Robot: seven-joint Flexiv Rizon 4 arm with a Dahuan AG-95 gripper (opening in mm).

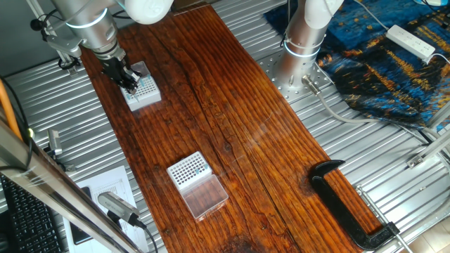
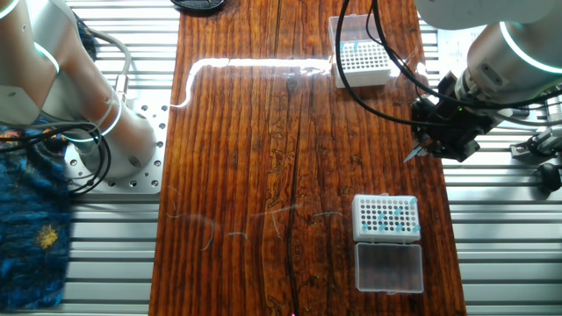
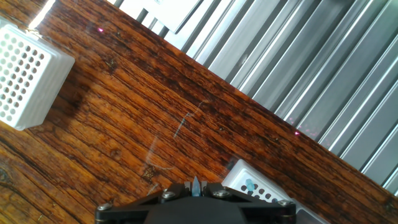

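My gripper is shut on a small, translucent blue pipette tip [image 3: 196,186], which also shows as a thin pale sliver [image 2: 413,153] below the fingers in exterior view 2. The gripper is near the table's edge, to one side of a white tip rack [image 2: 386,230] with several blue tips in its holes. In exterior view 1, the gripper [image 1: 133,81] partly covers that rack. A second white rack [image 1: 184,176] stands farther down the table, with two blue tips [image 1: 198,171] near one edge. Both racks have clear lids folded open.
A black clamp [image 1: 337,204] grips the table edge. Dark cables [image 2: 351,79] cross in front of the second rack in exterior view 2. The wooden table [image 1: 232,126] is bare between the racks.
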